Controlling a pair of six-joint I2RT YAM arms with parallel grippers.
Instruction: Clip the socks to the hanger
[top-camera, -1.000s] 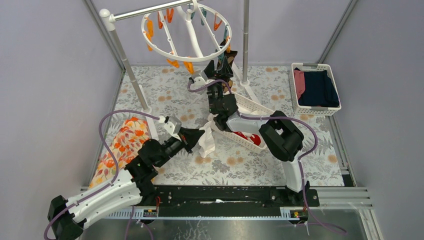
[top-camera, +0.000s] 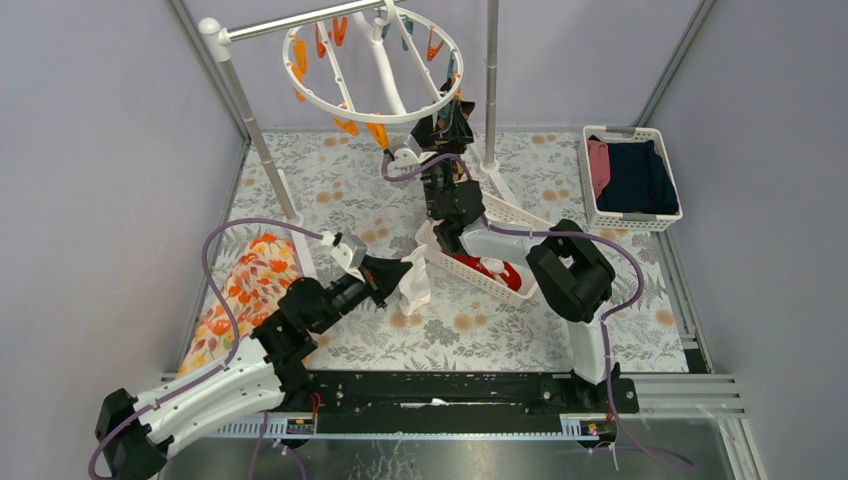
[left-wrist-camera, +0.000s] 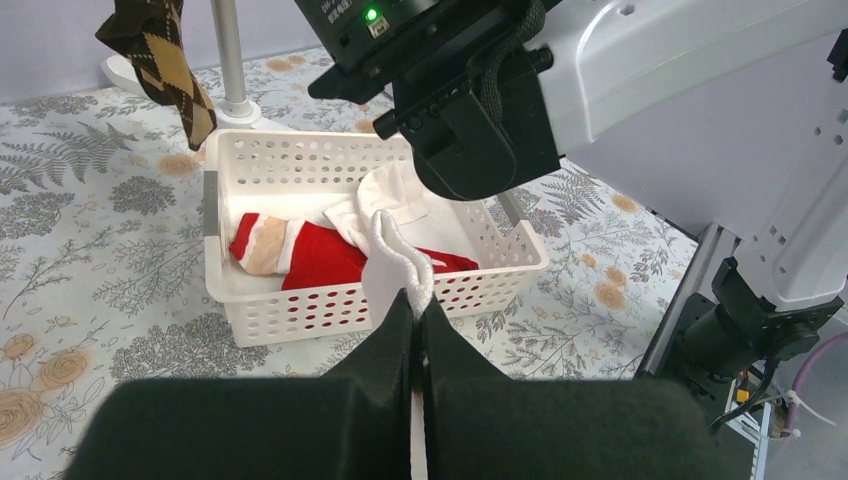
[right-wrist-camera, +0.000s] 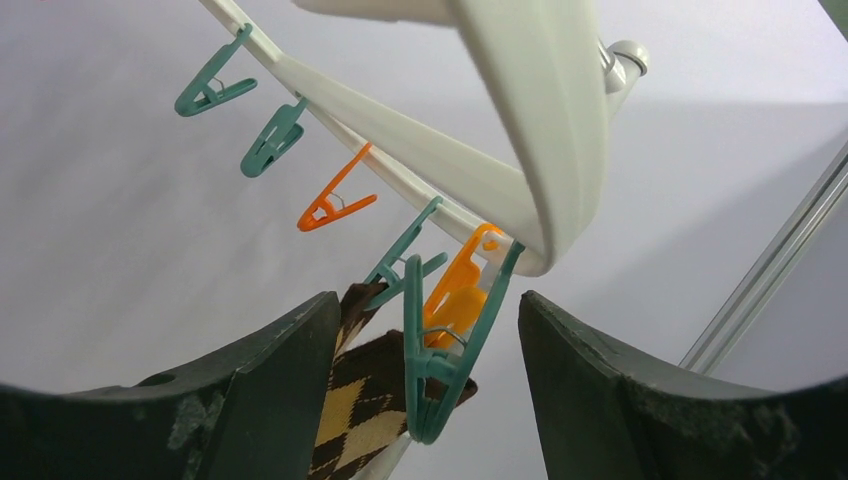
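Note:
A white sock (left-wrist-camera: 392, 265) hangs from my left gripper, whose fingers are shut on its cuff; in the top view the sock (top-camera: 415, 283) dangles left of the middle basket. My right gripper is part open under the round white hanger (top-camera: 375, 118). Between its fingers, touching neither, stands a green clip (right-wrist-camera: 440, 360) on the hanger's rim. A brown argyle sock (right-wrist-camera: 365, 400) hangs just behind that clip, its upper edge at another green clip (right-wrist-camera: 405, 255). An orange clip (right-wrist-camera: 462, 290) is close behind too.
The white basket (left-wrist-camera: 300, 310) in the middle holds a red sock (left-wrist-camera: 325, 258) and a white one (left-wrist-camera: 385, 200). Another basket (top-camera: 640, 222) with dark and pink cloth stands at the far right. An orange floral cloth (top-camera: 240, 300) lies on the left.
My right gripper has shifted slightly right and upward in the top view, up to the hanger's rim by the argyle sock. The left arm and its white sock stay in place.

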